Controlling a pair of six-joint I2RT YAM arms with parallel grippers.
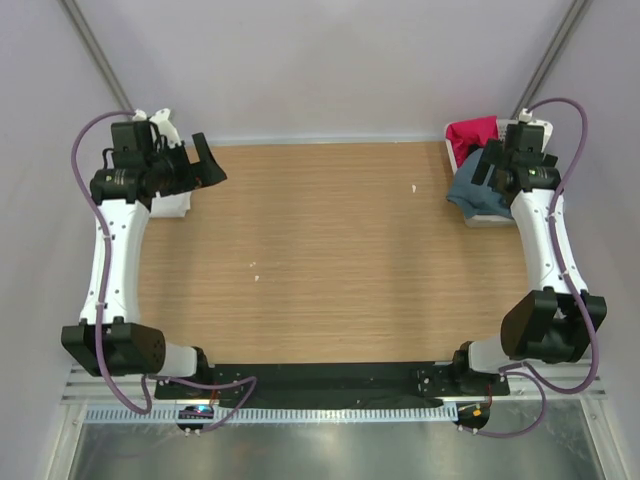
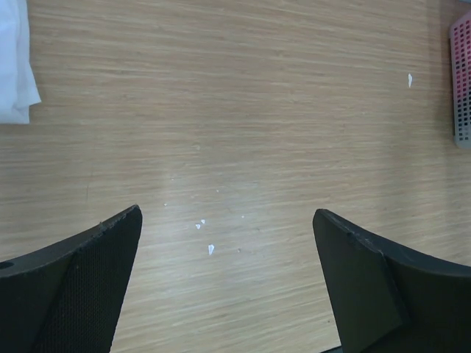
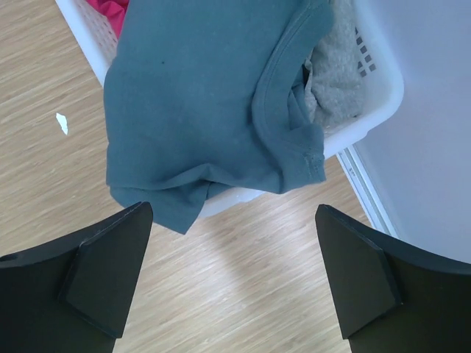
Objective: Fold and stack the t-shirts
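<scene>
A white basket (image 3: 383, 95) at the table's right holds a teal T-shirt (image 3: 199, 95) draped over its near rim, a red cloth (image 1: 470, 133) and a grey one (image 3: 335, 81). My right gripper is over the basket, open, with nothing between its fingers. My left gripper is open and empty above the left side of the table. A folded white cloth (image 2: 13, 73) lies at the left of the table, partly hidden under the left arm in the top view.
The middle of the wooden table (image 1: 330, 250) is clear apart from small white flecks. Walls border it at the back and sides.
</scene>
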